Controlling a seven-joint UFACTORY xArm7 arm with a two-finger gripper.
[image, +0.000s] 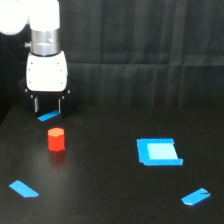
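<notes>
A small red block (56, 139) stands on the black table (105, 175), left of centre. Behind it and a little to the left, my white gripper (47, 104) points downward above the table. Its two dark fingers stand apart with a gap between them, and no object shows in that gap. To the right lies a pale square (161, 151) framed by blue tape, with nothing on it.
Blue tape strips lie at the front left (23, 189), at the front right (195, 197) and near the gripper (48, 115). Dark curtains (140, 50) hang behind the table. Between block and square the surface is clear.
</notes>
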